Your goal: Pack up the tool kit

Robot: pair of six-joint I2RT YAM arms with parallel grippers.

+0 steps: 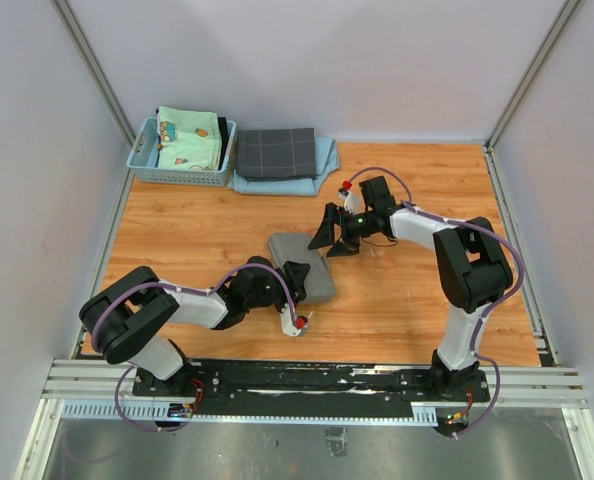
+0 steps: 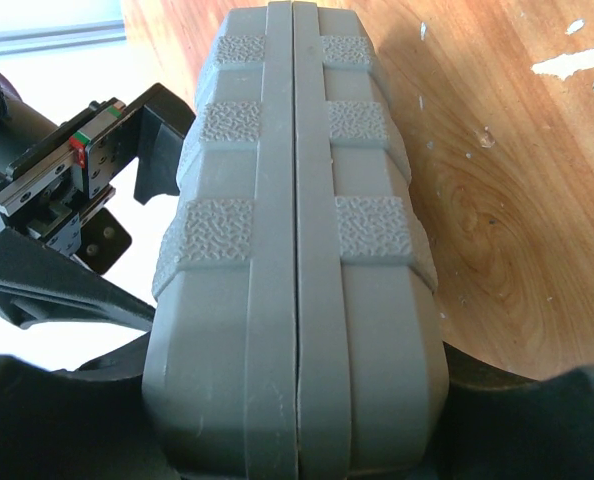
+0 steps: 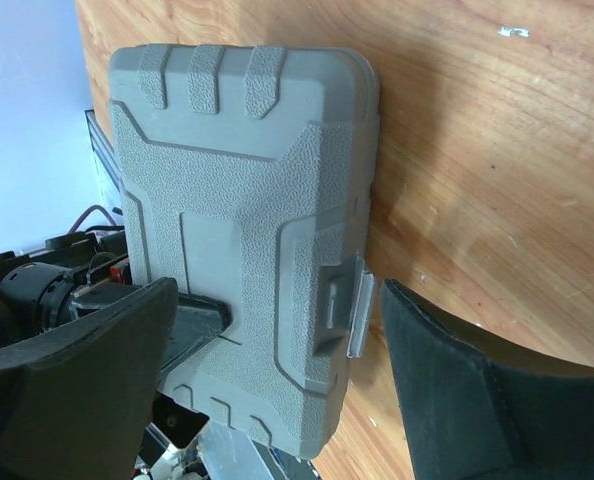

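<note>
The closed grey tool case (image 1: pixel 295 248) lies on the wooden table, near the middle in the top view. My left gripper (image 1: pixel 297 282) is shut on the case, its fingers pressed to both sides in the left wrist view, where the seam of the case (image 2: pixel 294 240) runs between them. At the far right side of the case my right gripper (image 1: pixel 324 244) stands partly open. In the right wrist view one finger (image 3: pixel 147 340) is over the lid and the other finger (image 3: pixel 417 340) is past the edge. Between them a latch (image 3: pixel 361 312) sticks out from the side. The case's contents are hidden.
A light blue basket (image 1: pixel 182 177) holding a patterned cloth (image 1: pixel 189 140) stands at the back left. Beside it lie a folded dark checked cloth (image 1: pixel 277 153) and a light blue cloth (image 1: pixel 325 160). The table right of the case is mostly clear.
</note>
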